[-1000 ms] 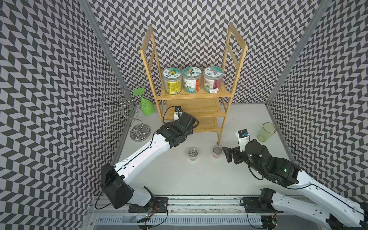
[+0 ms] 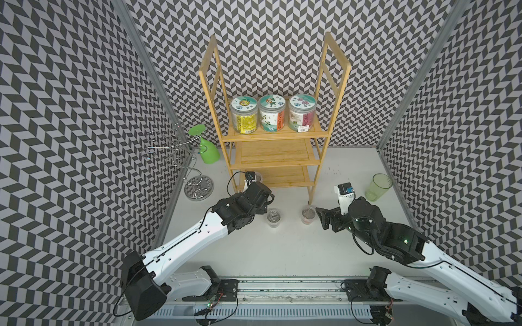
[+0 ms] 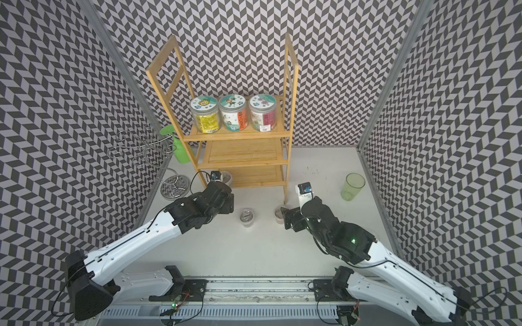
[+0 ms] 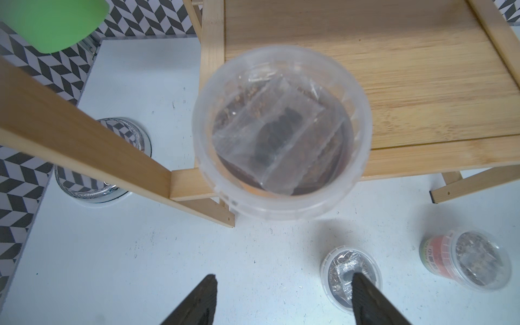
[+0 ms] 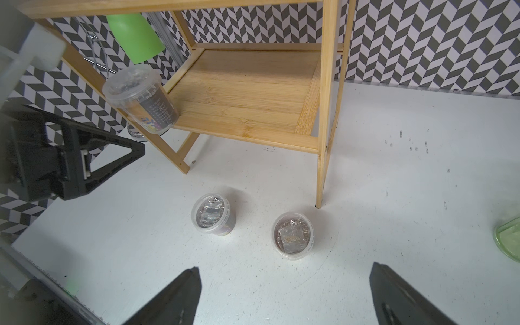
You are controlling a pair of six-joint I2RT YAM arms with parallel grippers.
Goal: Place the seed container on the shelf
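Note:
A clear plastic seed container (image 5: 142, 100) with packets inside stands on the lowest wooden shelf (image 5: 244, 92), at its front left corner. My left gripper is open, pulled back from that container, with nothing between its fingers; from the side in the right wrist view it is just below and in front of it. Two more containers stand on the table: one in the middle (image 5: 212, 214), one to the right (image 5: 292, 236). My right gripper stands open in front of the right one, nothing between its fingers.
Three lidded cans (image 2: 272, 115) fill the upper shelf. A green glass (image 2: 379, 185) lies at right; a green watering can (image 2: 209, 152) and a steel rack (image 2: 198, 189) stand at left. The middle shelf is clear, as is the table's front.
My left arm has moved back and down from the shelf toward the front left, leaving the container behind on the lowest shelf. The right arm has not moved.

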